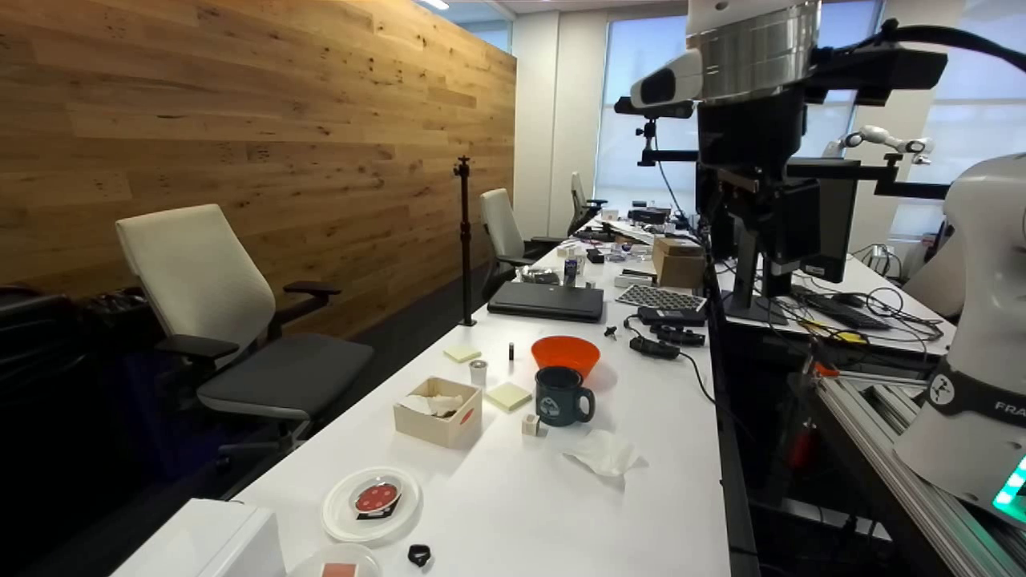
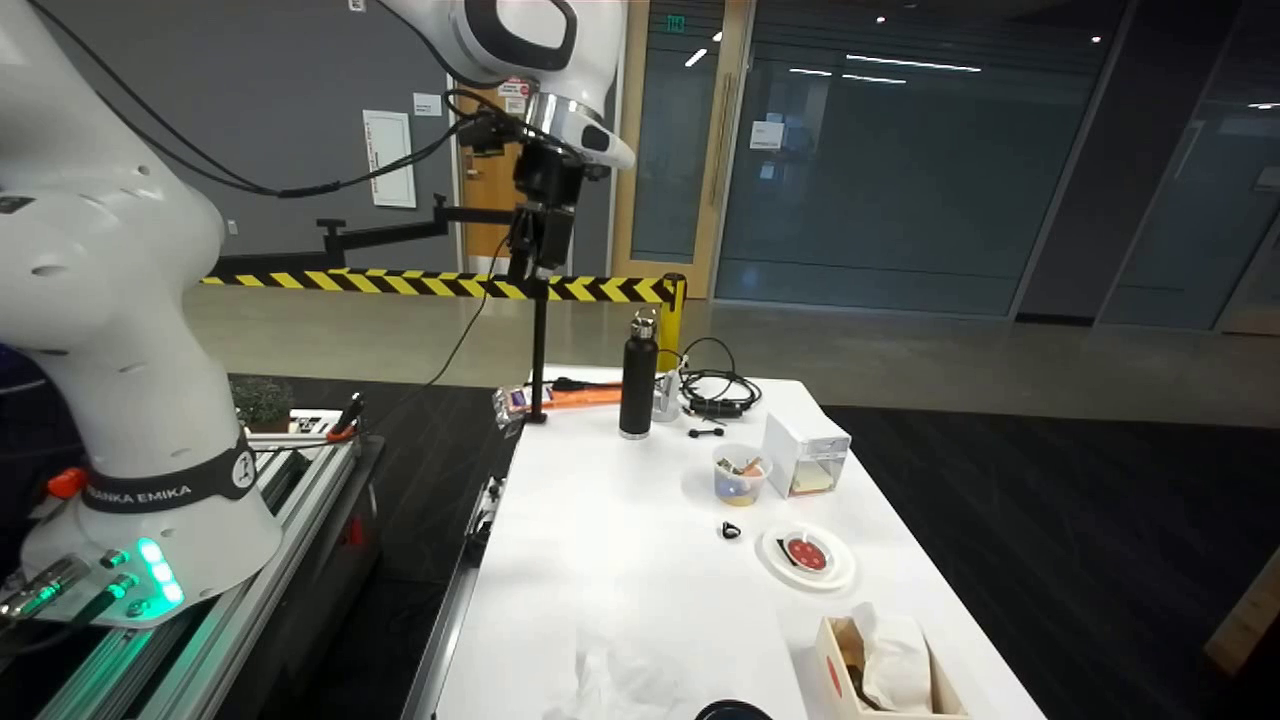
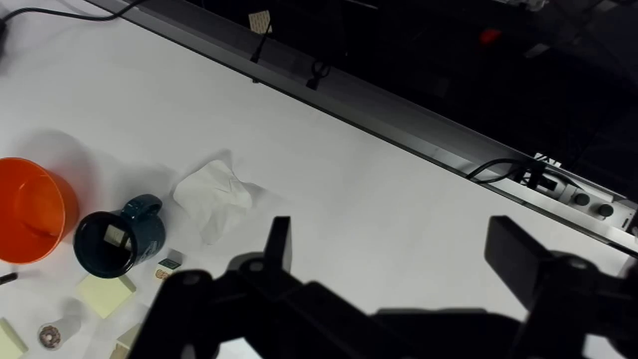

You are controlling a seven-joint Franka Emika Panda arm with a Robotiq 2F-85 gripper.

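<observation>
In the wrist view my gripper stands open, its two black fingers far apart with only bare white table showing beneath. It hangs high above the table. Left of it lies a crumpled white tissue (image 3: pixel 214 198). Farther left are a dark teal mug (image 3: pixel 146 233), with something pale visible inside, and an orange bowl (image 3: pixel 30 209). A small printed cube (image 3: pixel 165 269) sits close to the mug. In exterior view 1 a cream box (image 1: pixel 438 424) holds white paper and something dark.
Yellow sticky pads (image 1: pixel 507 395) and a small cup (image 1: pixel 478 372) lie near the box. A white plate (image 1: pixel 338 524) carries a red-patterned dish. Toward the other end stand a black bottle (image 2: pixel 638 378) and a clear tub (image 2: pixel 739 484). The table middle beyond the tissue is clear.
</observation>
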